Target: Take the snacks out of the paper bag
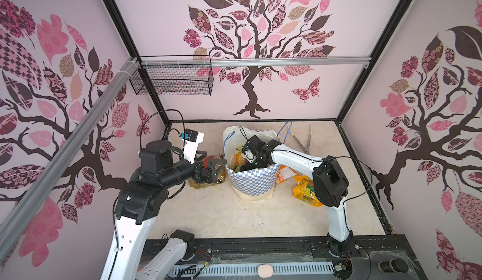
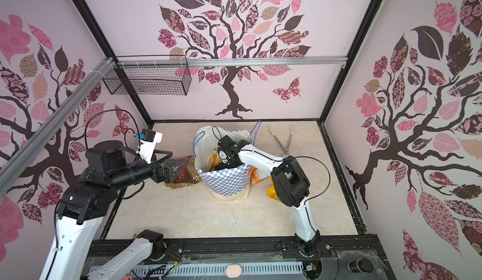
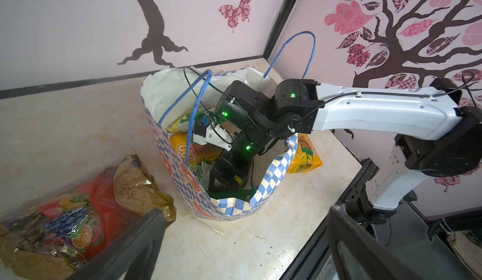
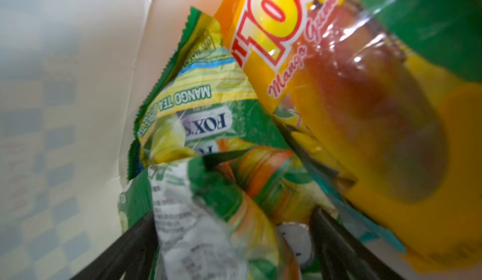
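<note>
The blue-and-white checkered paper bag [image 1: 253,183] stands upright and open mid-table. My right gripper reaches down inside it, fingers apart on either side of a crumpled green Fox's packet [image 4: 200,224]. Against the bag's inner wall, another part of green Fox's wrapping [image 4: 205,99] shows above it. An orange mango gummy packet [image 4: 376,129] lies to the right in the right wrist view. Left of the bag, my left gripper hangs open and empty. The right fingertips are hidden in the top views.
A red-and-gold snack bag [image 3: 95,209] lies left of the paper bag. On the right are a yellow packet [image 1: 307,191] and an orange-white one [image 1: 285,173]. Tongs [image 2: 284,142] lie at the back right. The front table is bare.
</note>
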